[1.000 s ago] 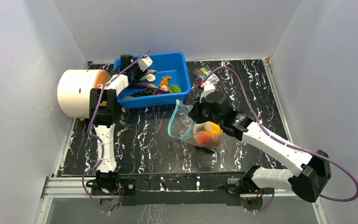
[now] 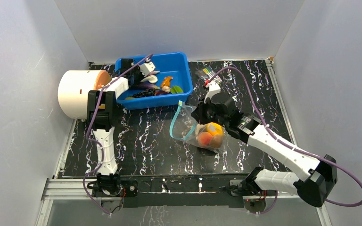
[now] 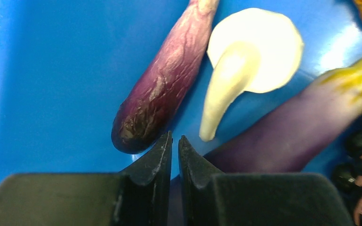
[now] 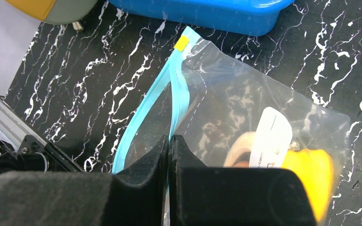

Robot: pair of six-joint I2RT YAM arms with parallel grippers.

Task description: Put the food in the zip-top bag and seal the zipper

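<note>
The clear zip top bag (image 2: 183, 123) lies on the table with its pale blue zipper edge (image 4: 141, 111) facing left and a yellow slider at the far end. Several foods, including a yellow one (image 4: 316, 172) and a peach (image 2: 204, 138), are inside. My right gripper is shut on the bag's blue edge, a thin strip between the fingertips. Over the blue bin (image 2: 168, 60), my left gripper has its fingers close together. Dark purple eggplant (image 3: 283, 136) shows in their narrow gap; whether they grip it is unclear. A smaller eggplant (image 3: 162, 89) lies behind a mushroom (image 3: 264, 47).
Dark grapes (image 2: 144, 93), an orange food (image 2: 166, 82) and a green piece (image 2: 176, 89) also lie in the bin. A white cylinder (image 2: 73, 94) stands left of it. Some markers (image 2: 207, 73) lie behind the right gripper. The table's front middle is clear.
The left gripper has shifted slightly toward the front and right over the bin. My right arm has moved very slightly; the bag looks the same.
</note>
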